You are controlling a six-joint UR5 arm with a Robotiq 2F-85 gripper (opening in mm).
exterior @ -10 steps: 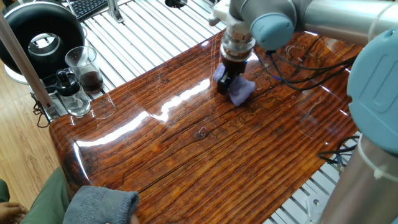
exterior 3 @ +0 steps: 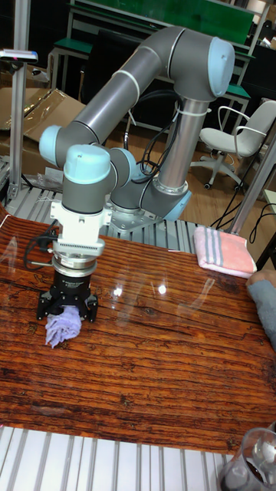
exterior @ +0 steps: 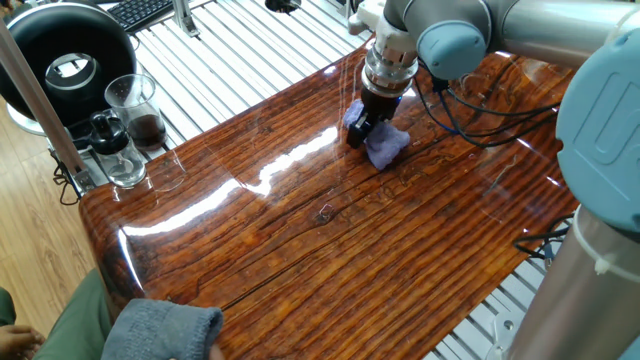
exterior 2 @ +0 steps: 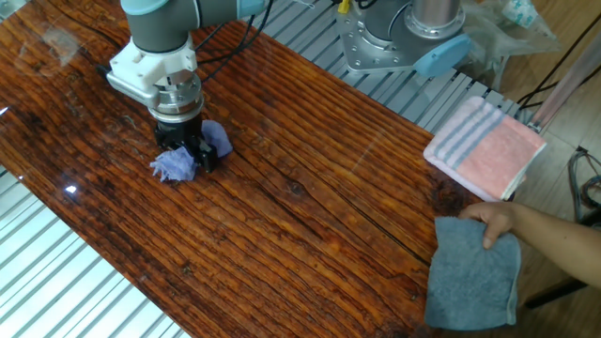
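A purple cloth (exterior: 387, 147) lies bunched against the glossy brown wooden table (exterior: 300, 240), towards its back edge in exterior view 1. My black gripper (exterior 3: 67, 309) points straight down and is shut on this cloth, which sticks out on both sides of the fingers. In exterior view 2 the gripper (exterior 2: 191, 155) stands at the upper left of the tabletop, with cloth folds (exterior 2: 175, 165) showing on either side of it. The part of the cloth between the fingers is hidden.
A person's hand (exterior 2: 493, 221) rests on a grey cloth (exterior 2: 472, 272) at the table's end. A folded pink striped towel (exterior 2: 488, 145) lies nearby. Glass vessels (exterior: 120, 150) stand beyond one table corner. Cables (exterior: 490, 125) hang by the arm. The middle of the table is clear.
My wrist has shifted slightly to the right in exterior view 1 since a second ago. The cloth and fingers have moved only a little and remain in nearly the same spot.
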